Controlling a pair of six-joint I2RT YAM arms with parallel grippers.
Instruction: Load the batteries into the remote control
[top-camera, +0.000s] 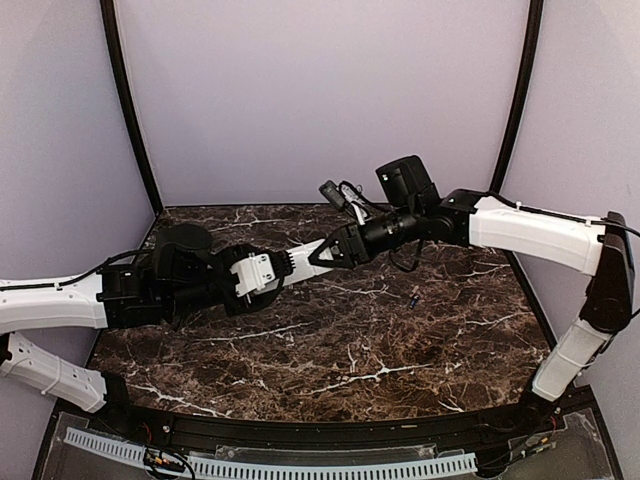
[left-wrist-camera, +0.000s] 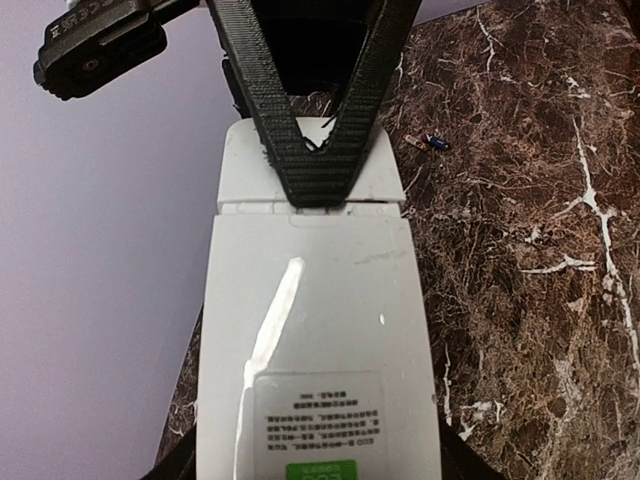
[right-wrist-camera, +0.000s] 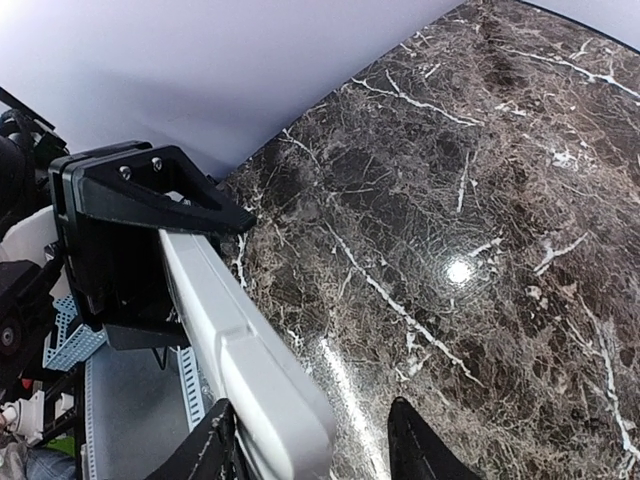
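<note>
My left gripper (top-camera: 285, 266) is shut on the white remote control (left-wrist-camera: 310, 290), which is held above the table and points toward the right arm. In the left wrist view its labelled face shows, with a seam near the far end and a cover piece (left-wrist-camera: 240, 170) beyond it. My right gripper (top-camera: 335, 251) is at that far end, a dark finger (left-wrist-camera: 310, 175) lying over the cover. In the right wrist view its fingers (right-wrist-camera: 410, 440) stand apart, with the remote's end (right-wrist-camera: 290, 430) by the left one. Two small batteries (left-wrist-camera: 434, 142) lie on the table.
The dark marbled table (top-camera: 340, 340) is otherwise clear, with free room in front of the arms. Pale walls (top-camera: 330, 100) close off the back and sides. A perforated metal strip (top-camera: 330, 467) runs along the front edge.
</note>
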